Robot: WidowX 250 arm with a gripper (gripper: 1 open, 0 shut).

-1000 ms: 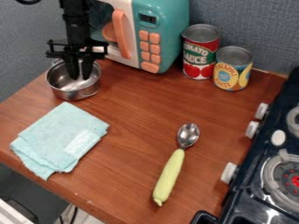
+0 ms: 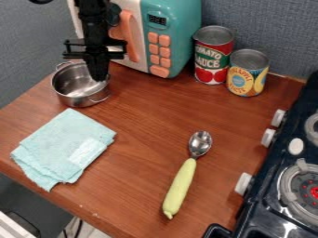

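A black gripper (image 2: 96,67) hangs at the upper left, in front of the toy microwave (image 2: 166,28), its fingertips over the right part of a steel pot (image 2: 76,91). Whether it is open or shut, and whether it touches the pot, I cannot tell. A folded pale blue cloth (image 2: 62,147) lies on the wooden table (image 2: 149,130) in front of the pot.
A tomato sauce can (image 2: 211,58) and a yellow can (image 2: 246,76) stand at the back right. A spoon (image 2: 199,145) with a pale yellow handle lies right of centre. The stove (image 2: 280,195) fills the right edge. The middle is clear.
The gripper has risen slightly and shifted a little, now higher over the pot than a moment ago. The other objects stay where they were.
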